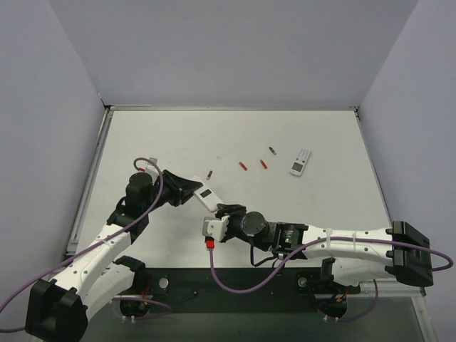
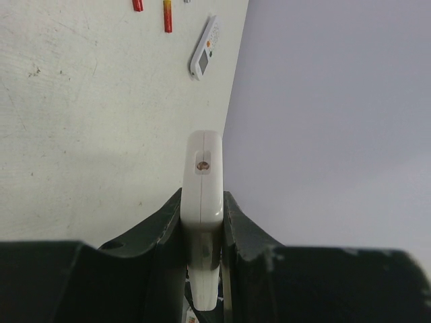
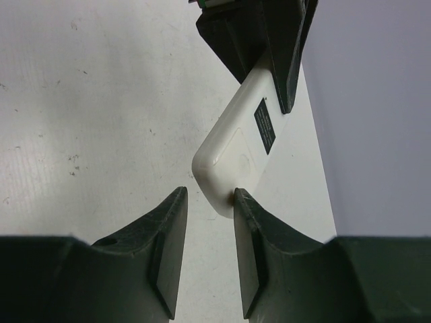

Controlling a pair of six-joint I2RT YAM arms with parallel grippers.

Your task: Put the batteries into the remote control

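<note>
A white remote control (image 1: pixel 206 195) with a small dark label on its back hangs over the table, tilted, with my left gripper (image 1: pixel 194 187) shut on it. In the left wrist view, this remote (image 2: pixel 203 171) stands edge-on between the fingers. My right gripper is part open at the remote's lower end. The corner of the remote (image 3: pixel 232 145) shows just past its right fingertip, and only table shows lower in the gap. Batteries lie loose on the table: two red ones (image 1: pixel 243 165), a dark one (image 1: pixel 272 150) and another dark one (image 1: pixel 209 174). The remote's battery compartment cannot be made out.
A second white remote (image 1: pixel 301 162) lies flat at the right of the table. Near the left arm is a small red and white item (image 1: pixel 151 164), partly hidden. The back of the table (image 1: pixel 214 128) is clear, with grey walls around it.
</note>
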